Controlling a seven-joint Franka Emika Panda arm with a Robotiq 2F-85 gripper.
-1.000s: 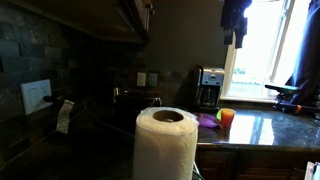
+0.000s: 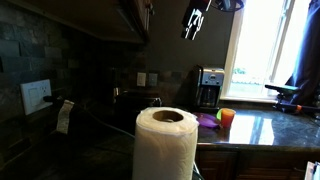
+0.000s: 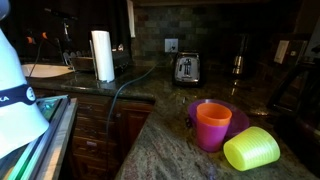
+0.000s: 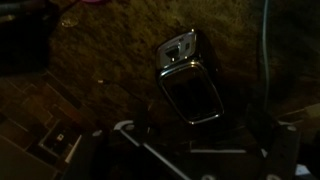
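Note:
High in exterior view 1, my gripper points down in front of the dark wall, well above the counter. Its dark fingers stand wide apart at the bottom of the wrist view, open, with nothing visible held between them. A shiny toaster lies below and ahead of the gripper in that view, apart from it. In exterior view 2 the toaster stands by the back wall. An orange-pink cup stands upright at a purple bowl or plate; a yellow-green cup lies tipped beside them.
A paper towel roll stands large in the foreground. The coffee maker is at the back, near the window. A dark cable runs over the counter edge. Bare counter lies left of the cups.
My gripper has moved left and slightly up in exterior view 1, from in front of the window to the dark wall. The counter objects have stayed put.

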